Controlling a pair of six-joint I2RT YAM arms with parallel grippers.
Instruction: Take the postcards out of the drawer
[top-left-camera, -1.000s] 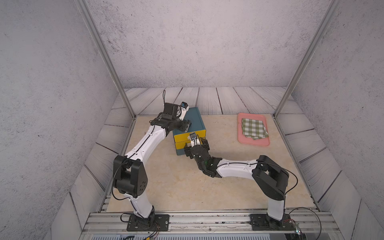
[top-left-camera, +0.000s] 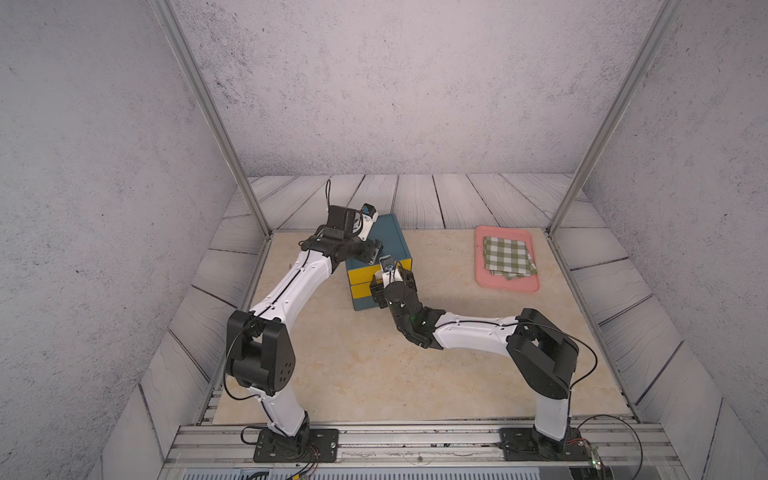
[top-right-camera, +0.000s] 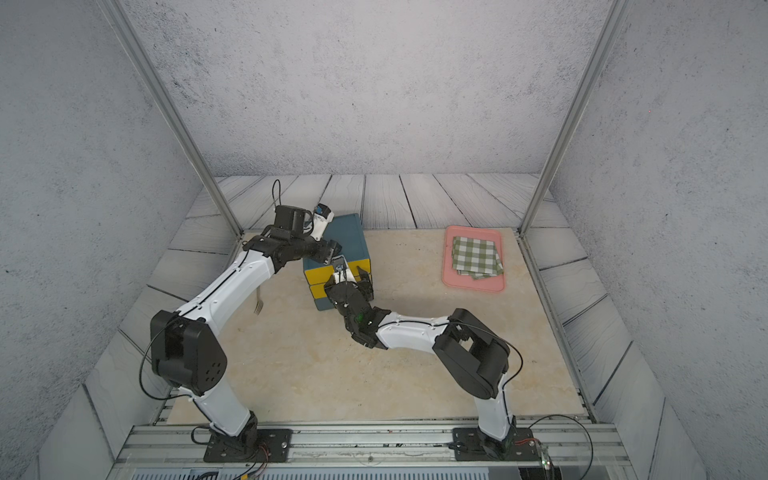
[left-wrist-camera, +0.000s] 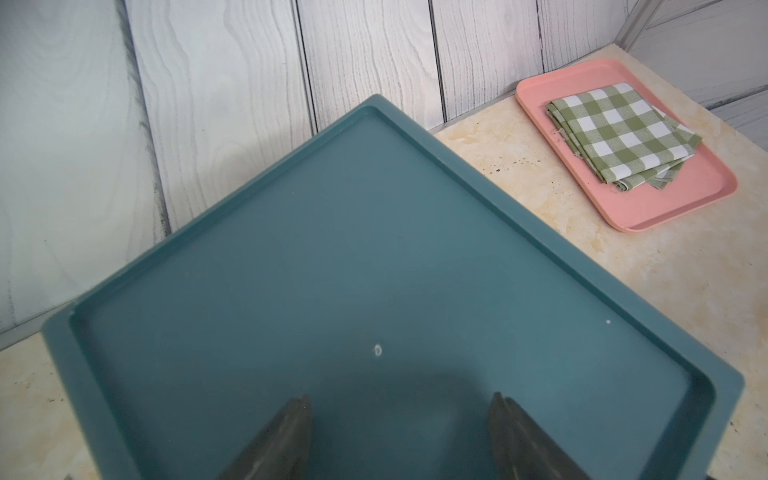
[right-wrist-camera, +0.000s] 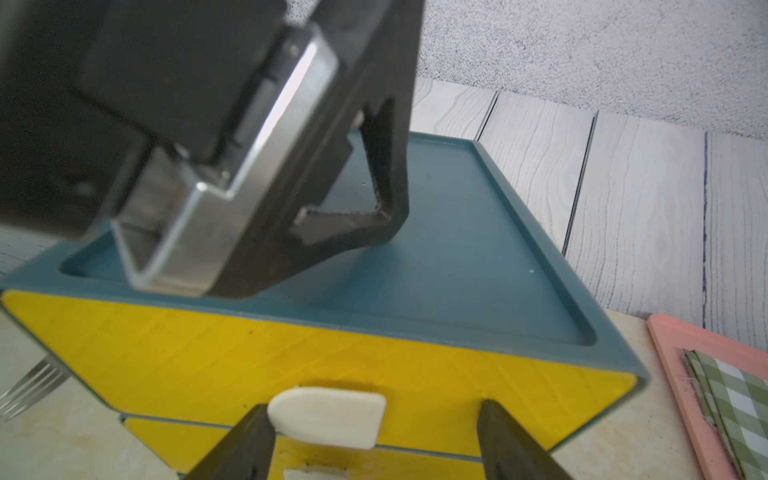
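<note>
The teal cabinet (top-left-camera: 387, 233) stands left of the table's middle with its yellow drawers closed. Its upper drawer front (right-wrist-camera: 184, 352) carries a white handle (right-wrist-camera: 328, 417); below it is a second yellow drawer (right-wrist-camera: 172, 442). My right gripper is part open in front of the upper drawer, its fingers (right-wrist-camera: 246, 444) on either side of the handle, the left one very near it. Over the cabinet's flat top (left-wrist-camera: 336, 264) my left gripper hangs with its fingers apart and nothing between them. No postcards can be seen.
A pink tray (top-left-camera: 521, 281) holding a folded green checked cloth (top-left-camera: 508, 256) lies at the right. A fork (top-right-camera: 258, 301) is on the table left of the cabinet. Table room in front and between cabinet and tray is free.
My right gripper has moved slightly toward the cabinet's front, and its fingers have come somewhat closer together. The left arm, cabinet and tray look unmoved.
</note>
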